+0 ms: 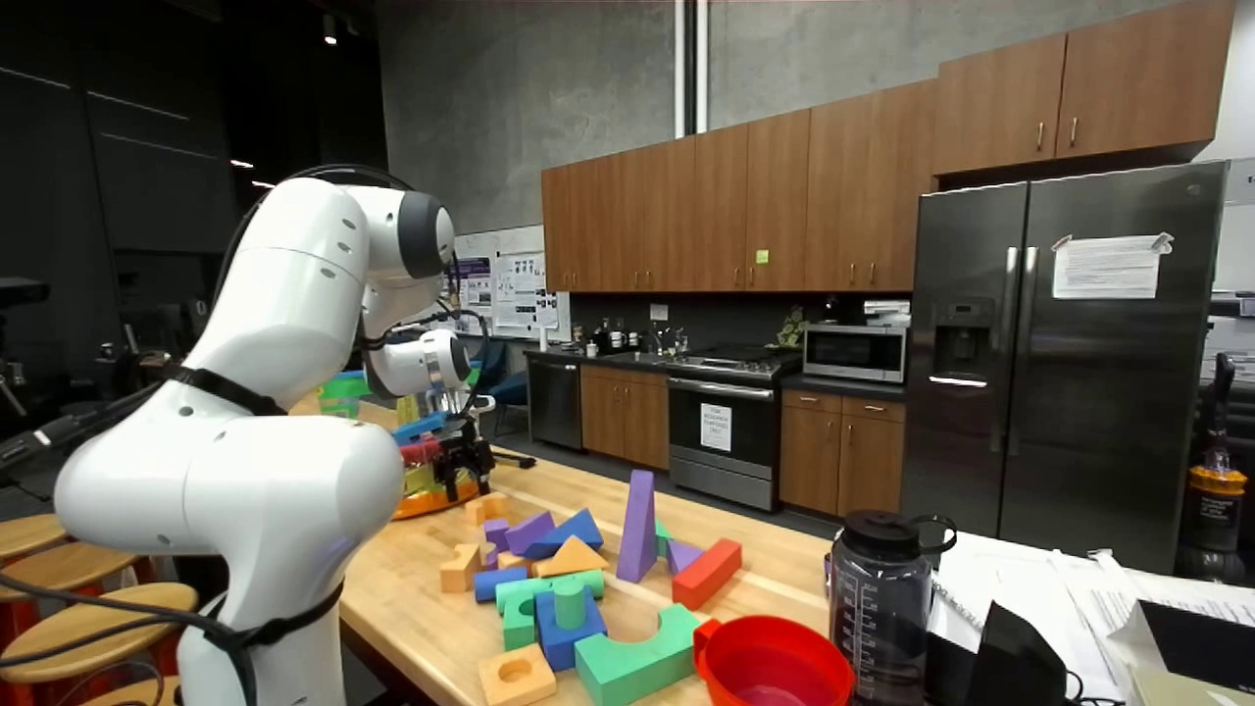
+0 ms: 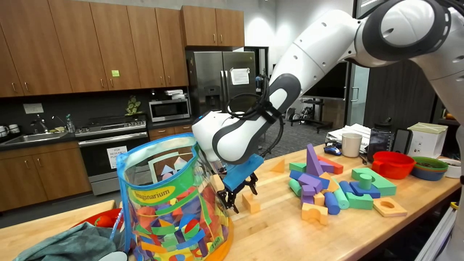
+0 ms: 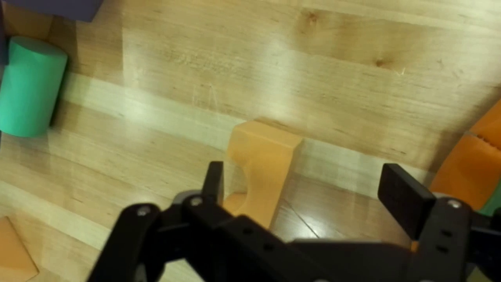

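My gripper stands open above the table in the wrist view, with nothing clasped between its fingers. Below it lies an orange block with a curved notch [image 3: 270,162], closer to the left finger [image 3: 215,181] and partly hidden by it. In exterior view 2 this same orange block [image 2: 251,203] rests on the wood just beside the fingertips, at the right of the clear toy bag [image 2: 169,191]. The bag is full of colored blocks. From exterior view 1 the gripper [image 1: 468,484] appears small, near the bag's orange base [image 1: 426,502].
A cluster of loose blocks, with a tall purple wedge [image 2: 312,161], covers the table nearer the arm's base. A red bowl [image 2: 391,165] and a dark bottle [image 1: 879,600] stand beyond. A grey cloth [image 2: 69,243] lies left of the bag. Bare wood [image 3: 282,56] surrounds the orange block.
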